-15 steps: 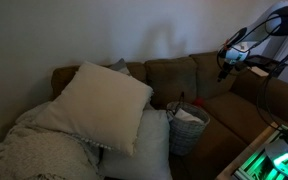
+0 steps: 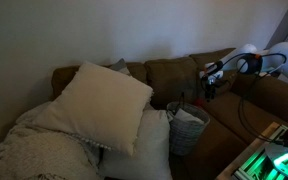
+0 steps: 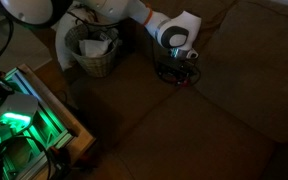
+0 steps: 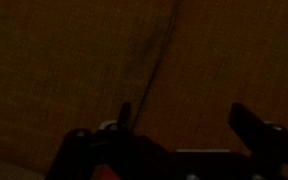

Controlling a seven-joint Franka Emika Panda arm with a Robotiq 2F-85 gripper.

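My gripper (image 2: pixel 209 92) hangs over the brown couch (image 2: pixel 229 115), right of and beyond the basket (image 2: pixel 187 135). In the wrist view the dark fingers of my gripper stand wide apart, with only brown couch fabric (image 4: pixel 199 60) and a seam showing between them. A small red patch (image 4: pixel 105 173) shows at the bottom edge there; what it belongs to cannot be made out. The second exterior view has the gripper (image 3: pixel 180 74) low near the couch back, its fingertips too dark to make out clearly.
A large pale pillow (image 2: pixel 99 103) and a light blanket (image 2: pixel 44 155) fill the couch's left side. The woven basket (image 3: pixel 96 65) holds something pale. Bare couch seat (image 3: pixel 174 135) lies open in front. Green-lit equipment (image 2: pixel 269 165) stands at the near right.
Over the last second the arm has swung left along the couch back and come lower, bringing the gripper nearer the basket. Pillow, blanket and basket have not moved.
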